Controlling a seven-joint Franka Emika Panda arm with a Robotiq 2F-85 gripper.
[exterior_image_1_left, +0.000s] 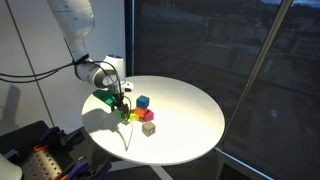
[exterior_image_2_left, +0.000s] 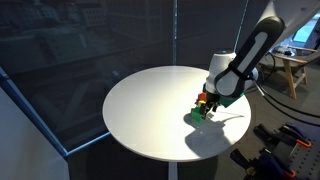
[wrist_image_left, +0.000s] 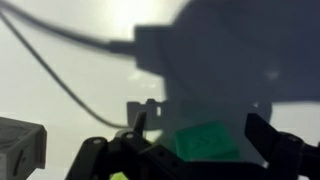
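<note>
My gripper is open, its two dark fingers apart on either side of a green block (wrist_image_left: 206, 142) in the wrist view. Nothing is clasped between them. In exterior view 2 the green block (exterior_image_2_left: 196, 114) sits on the round white table just by the fingertips. Exterior view 1 has the gripper (exterior_image_1_left: 124, 117) low over the table's left part, partly covering the green block. Whether the fingers touch the block cannot be made out.
Close by on the table are a blue block (exterior_image_1_left: 143, 101), a red block (exterior_image_1_left: 148, 115), a yellow block (exterior_image_1_left: 134, 117) and a wooden block (exterior_image_1_left: 148, 128). The table's right side (exterior_image_1_left: 195, 115) is clear.
</note>
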